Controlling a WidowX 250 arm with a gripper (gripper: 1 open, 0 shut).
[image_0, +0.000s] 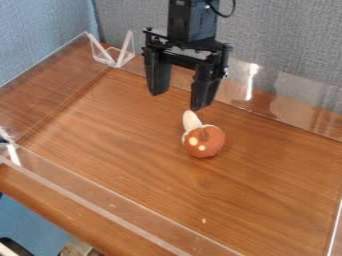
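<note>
My black gripper (181, 84) hangs over the back middle of the wooden table, open, its two fingers wide apart with nothing between them. Below it and slightly right, a toy mushroom (203, 141) with an orange-red, pale-spotted cap and a white stem lies on its side on the table, the stem pointing toward the back.
The wooden table (160, 190) is mostly clear, bordered by transparent walls at the back and front left. A white wire-like stand (112, 52) is at the back left. Grey and blue padded panels stand behind.
</note>
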